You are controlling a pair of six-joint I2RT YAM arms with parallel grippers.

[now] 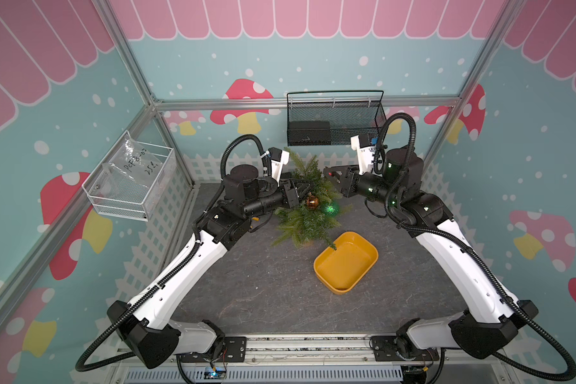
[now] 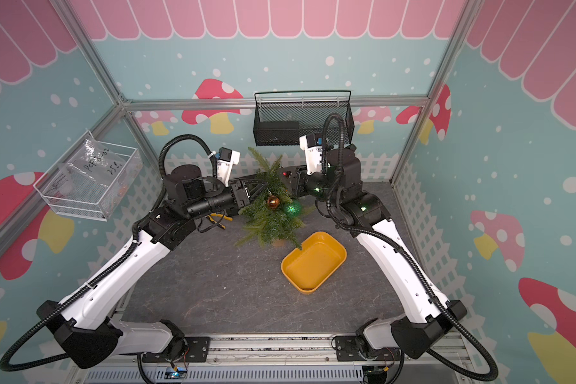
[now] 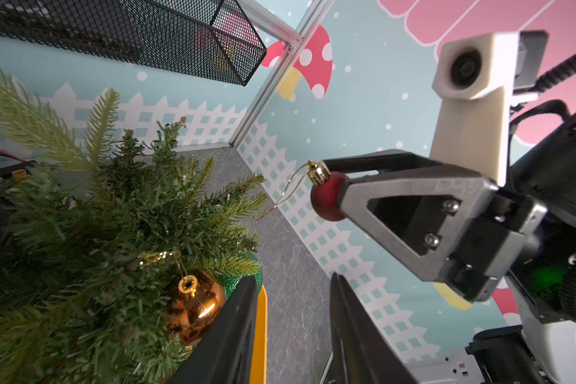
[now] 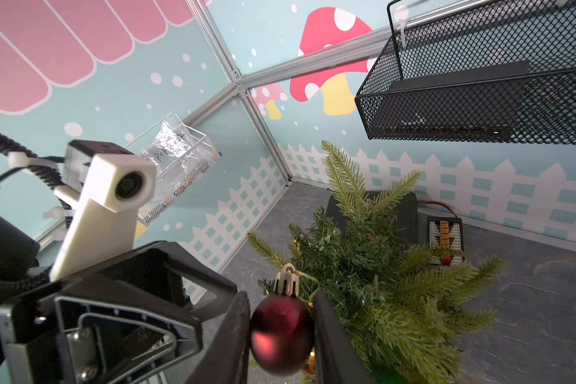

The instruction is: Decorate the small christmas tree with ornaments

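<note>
The small tree (image 1: 304, 224) stands mid-table, bearing a copper ball (image 3: 195, 307) and a green glitter ball (image 2: 292, 208). My right gripper, at the tree's upper right, is shut on a dark red ornament (image 3: 326, 198) with a gold cap and string loop. My left gripper is at the tree's upper left, its fingers apart with nothing between them, facing the red ornament.
An empty yellow tray (image 1: 345, 262) lies in front of the tree. A black mesh basket (image 1: 355, 121) hangs on the back wall, a white basket (image 1: 115, 204) on the left. Dark devices (image 4: 396, 211) lie behind the tree.
</note>
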